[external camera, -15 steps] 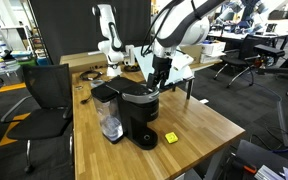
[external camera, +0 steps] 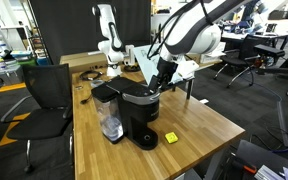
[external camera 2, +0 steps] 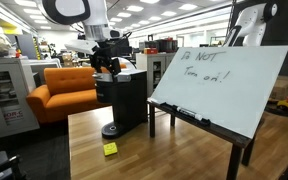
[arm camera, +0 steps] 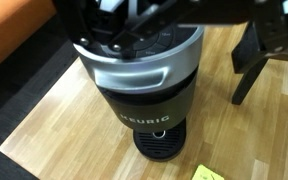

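A black Keurig coffee maker (external camera: 139, 115) with a silver band stands upright on the wooden table. Its silver front handle (arm camera: 134, 75) and round drip tray (arm camera: 160, 141) show in the wrist view. My gripper (external camera: 159, 82) is tilted down close over the machine's top; one exterior view also has it above the handle side. Dark gripper parts fill the top of the wrist view and cover some of the lid. Whether the fingers touch the machine is unclear, and their spacing cannot be made out. A clear water tank (external camera: 110, 122) is at the machine's side.
On the table in front of the machine lies a yellow block (external camera 2: 110, 149). A whiteboard (external camera 2: 219, 85) with handwriting stands on a dark stand (external camera 2: 219, 128) beside the machine. Tabletop (external camera 2: 164, 155) stretches before it.
My arm's white wrist and dark gripper have tilted over the machine. The coffee maker and yellow block have not visibly moved.
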